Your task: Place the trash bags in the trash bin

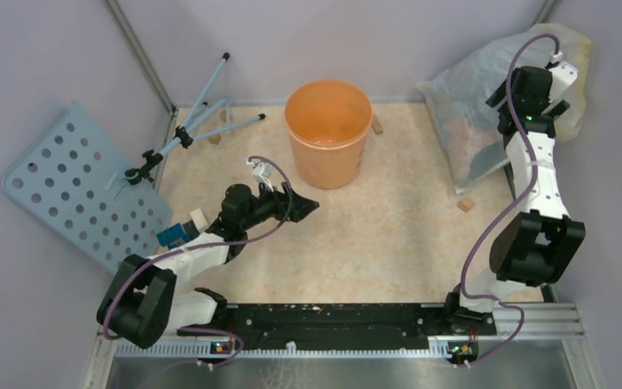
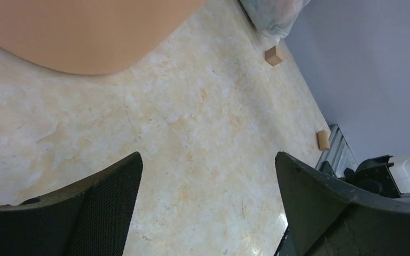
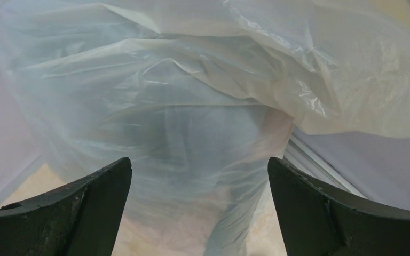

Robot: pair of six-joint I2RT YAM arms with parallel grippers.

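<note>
A whitish see-through trash bag (image 1: 474, 81) leans in the back right corner, its crumpled film filling most of the right wrist view. My right gripper faces that bag (image 3: 181, 128) with fingers open, and the film shows beyond its parted fingers (image 3: 99, 205); contact cannot be made out. The orange trash bin (image 1: 328, 166) stands upright at the back middle, and its inside looks empty. In front of the bin and to its left, my left gripper (image 1: 301, 207) hangs open over the table. Bare table shows between its fingers.
On the left, a pale blue perforated board (image 1: 81, 190) is fixed to a blue tripod stand (image 1: 202, 117). Small wooden blocks lie about, one by the bag (image 1: 466, 204) and one beside the bin (image 1: 377, 126). The table's middle is clear.
</note>
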